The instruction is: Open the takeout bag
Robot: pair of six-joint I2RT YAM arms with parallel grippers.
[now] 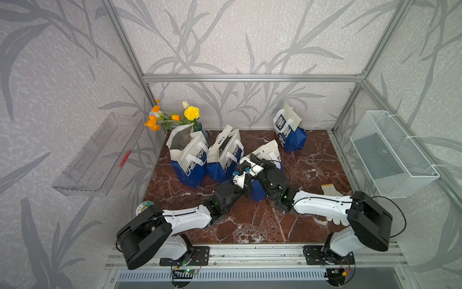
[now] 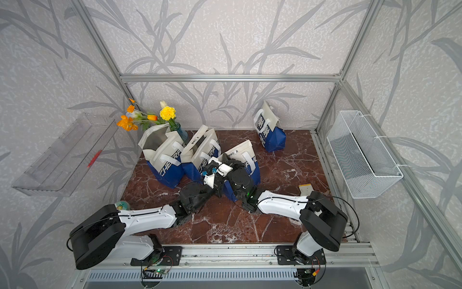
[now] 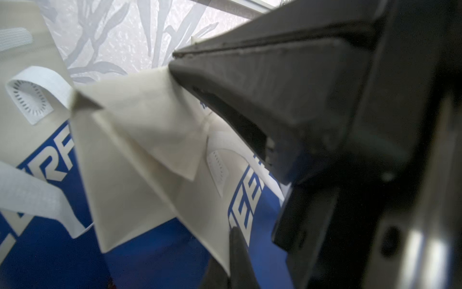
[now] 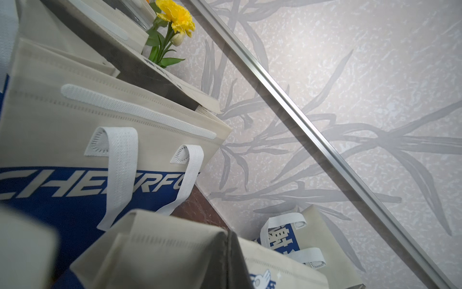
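At the centre stands a blue-and-cream takeout bag [image 2: 251,167], largely hidden by both arms. Its folded cream top [image 3: 134,187] fills the middle of the left wrist view, with the shut left gripper at its edge. The shut right gripper is at a cream flap [image 4: 163,250] of the bag; whether fabric is pinched in either is unclear. The two grippers are close together, and the black body of the right one crosses the left wrist view.
Two more bags [image 1: 187,168] stand left, flowers [image 1: 191,113] behind them; another bag [image 1: 293,139] stands back right. A clear tray [image 1: 86,178] and a wire basket [image 1: 394,154] are at the sides. The front table strip is clear in the middle, with small things lying at its left and right ends.
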